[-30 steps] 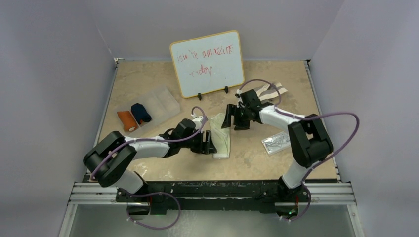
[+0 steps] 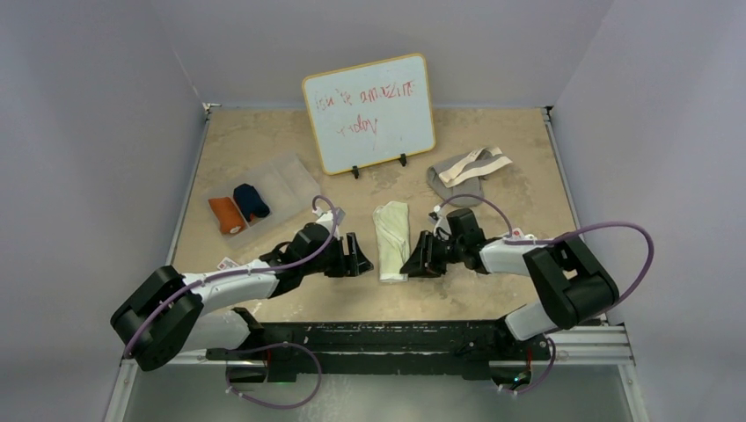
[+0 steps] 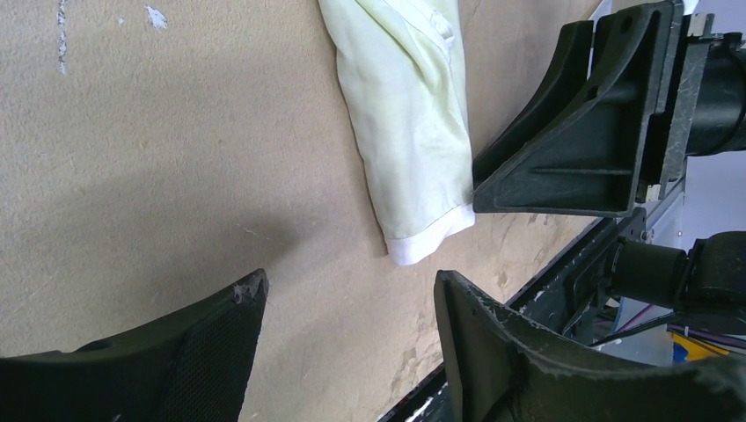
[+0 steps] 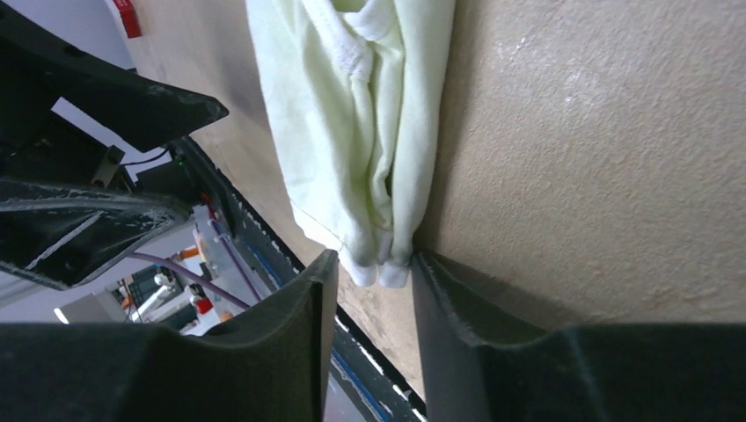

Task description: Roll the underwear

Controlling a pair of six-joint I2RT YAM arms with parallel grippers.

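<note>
The pale cream underwear (image 2: pixel 391 237) lies folded into a long narrow strip on the table between both grippers. My right gripper is at its near end, fingertips down either side of that end, part open; whether it touches the cloth is unclear. My left gripper hovers left of the strip with its fingers apart and bare table between them.
A clear bin (image 2: pixel 290 189) with orange and navy bundles sits back left. Grey-and-white garments (image 2: pixel 457 185) lie back right. A whiteboard (image 2: pixel 369 114) stands at the back. The table's front edge runs just below the grippers.
My right gripper has moved toward the front, down to the strip's near end. My left gripper has moved left, away from the cloth, since a second ago.
</note>
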